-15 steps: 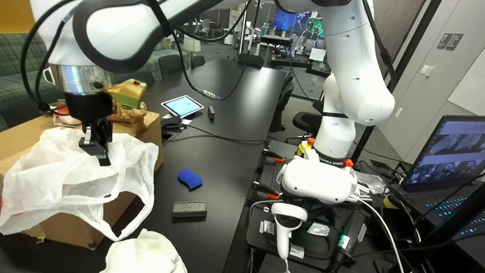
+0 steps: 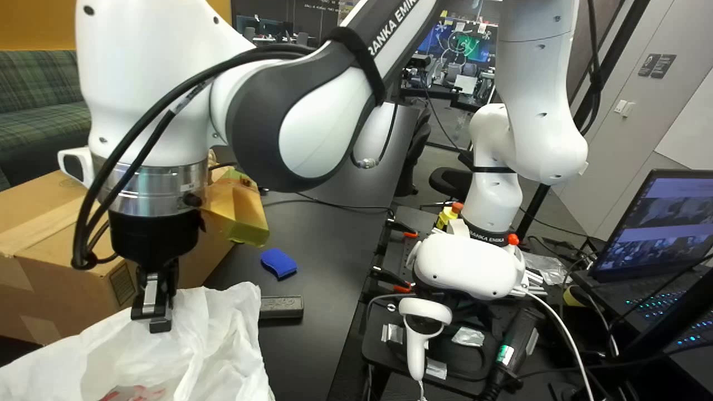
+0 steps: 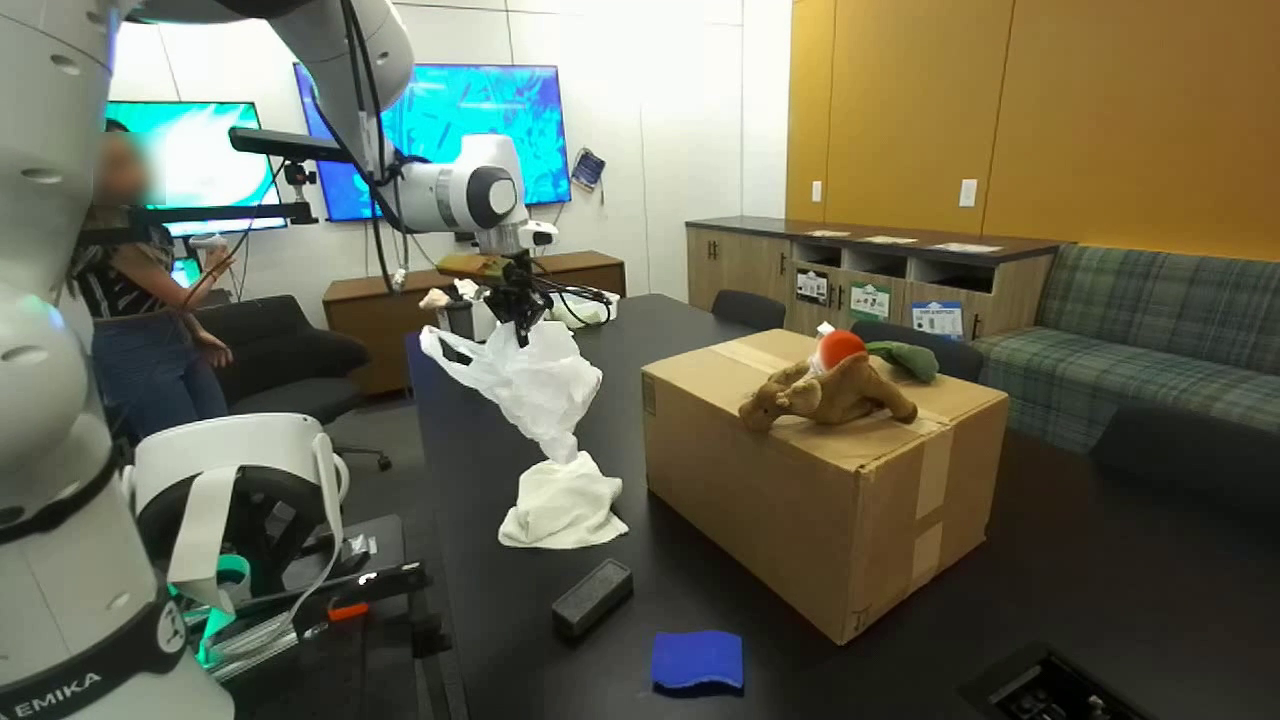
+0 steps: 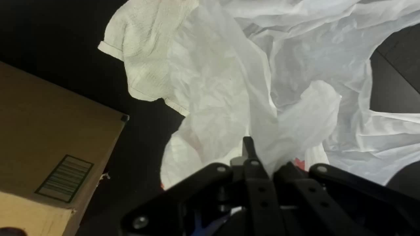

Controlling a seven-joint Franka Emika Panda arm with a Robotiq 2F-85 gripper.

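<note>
A white plastic bag (image 2: 207,341) hangs from my gripper (image 2: 159,321), whose fingers are shut on its thin film. In the second exterior view the bag (image 3: 534,378) dangles over the dark table, its lower end just above or touching a cream cloth (image 3: 561,504); I cannot tell which. From the wrist, the bag (image 4: 303,74) spreads out in front of the gripper and covers part of the cloth (image 4: 147,47). Red print shows on the film. In the first exterior view the bag hides the cloth.
A large cardboard box (image 3: 768,528) stands beside the bag, with a brown plush toy (image 3: 828,396) on top. A black eraser (image 3: 593,598) and a blue sponge (image 3: 698,661) lie on the table (image 2: 321,254). Bare tabletop extends around them.
My gripper has moved sideways with the bag, from over the box to above the cloth.
</note>
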